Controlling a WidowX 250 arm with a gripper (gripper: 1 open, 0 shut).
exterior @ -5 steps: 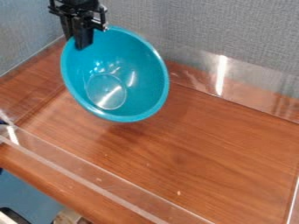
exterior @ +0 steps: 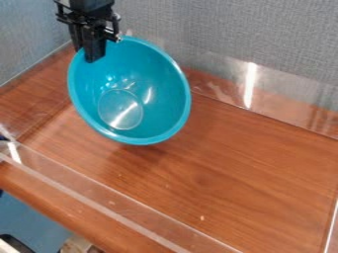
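A turquoise plastic bowl (exterior: pixel 156 84) hangs tilted toward the camera at the upper left, its hollow and round bottom facing out. My gripper (exterior: pixel 94 47) is shut on the bowl's upper left rim, its dark fingers over the edge. Whether the bowl's lower side touches the surface behind it cannot be told.
The wooden floor of the workspace (exterior: pixel 238 178) is bare to the right and below the bowl. Grey walls stand at back and left, with clear plastic strips along the edges. A small wooden piece (exterior: pixel 79 244) shows outside, at the bottom left.
The gripper and bowl have shifted slightly; the bowl's lower part sits a little lower in the view and is tilted slightly differently. The grip on the rim is unchanged.
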